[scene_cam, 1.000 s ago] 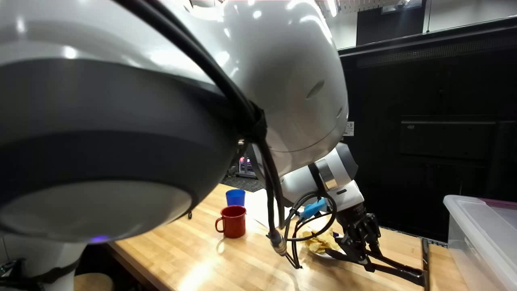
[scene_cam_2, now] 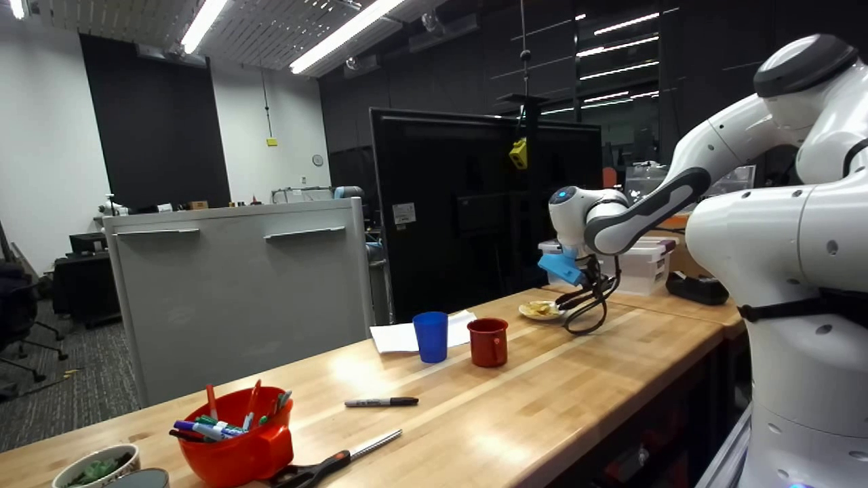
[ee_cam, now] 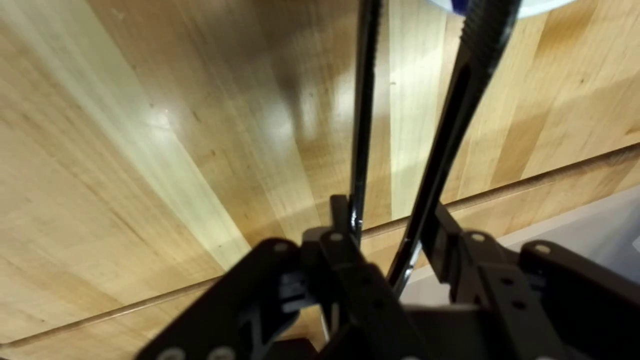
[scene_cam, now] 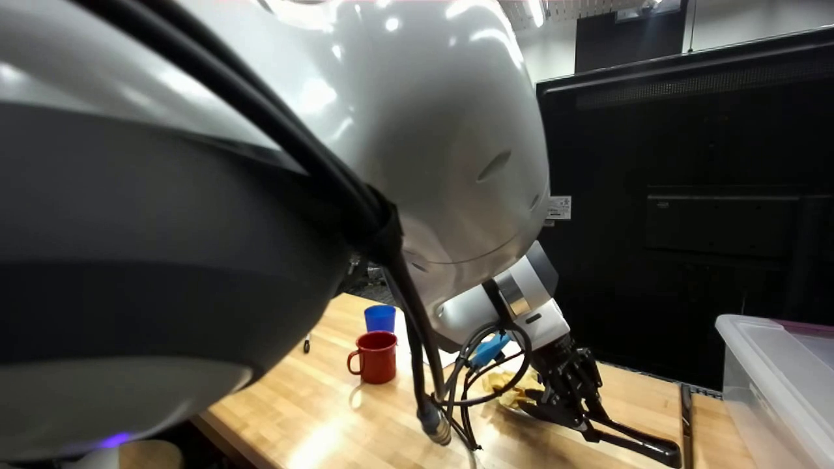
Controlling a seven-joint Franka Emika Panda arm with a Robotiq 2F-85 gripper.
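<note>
My gripper has the two long arms of black tongs (ee_cam: 445, 144) between its fingers, one arm along each side, with a narrow gap between them. Ridged tong tips reach toward the top edge of the wrist view, near a white plate (ee_cam: 543, 6). Nothing shows pinched between the tong arms; their far tips are cut off there. In exterior view 1, the tongs (scene_cam: 637, 443) slant low over the table, their other end near the dark strip at right. Yellow chips (scene_cam_2: 540, 308) lie on the plate, partly behind cables and the gripper.
A red mug (scene_cam_2: 488, 342), a blue cup (scene_cam_2: 430, 336) and white paper (scene_cam_2: 396, 337) stand or lie to one side. A clear bin (scene_cam: 770, 383) is close on the other. Cables (scene_cam_2: 587, 316) loop from the wrist; wood in front of the mug is clear.
In exterior view 1, the arm and gripper have shifted somewhat left. The tongs' end is still near the dark strip, at much the same angle. Mug, cup and bin have stayed put.
</note>
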